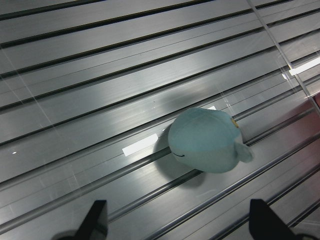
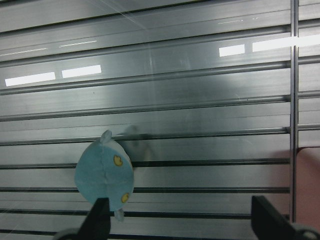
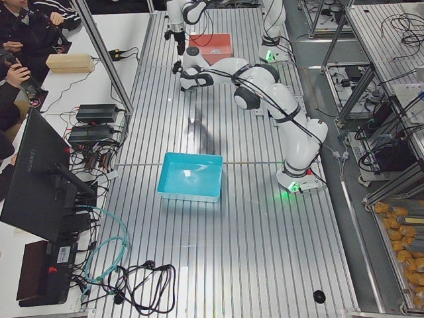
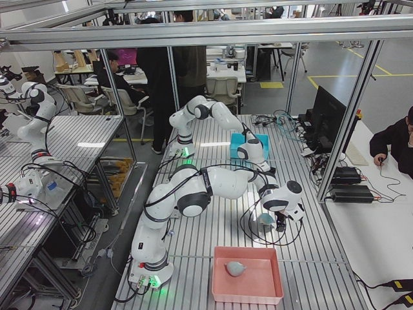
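Observation:
A pale blue plush toy with yellow spots lies on the ribbed metal table, also seen in the right wrist view [image 2: 102, 172] and beneath the arms in the camera right view [image 4: 265, 219]. In the left wrist view my left gripper is above the table near the toy, open with nothing between its fingers. In the right wrist view my right gripper is also open and empty above the table, the toy ahead of it to the left.
A pink bin [image 4: 247, 290] with a grey object inside stands at one end of the table, a cyan bin [image 3: 189, 195] at the other. Cables, a monitor [image 3: 34, 179] and power units line the side.

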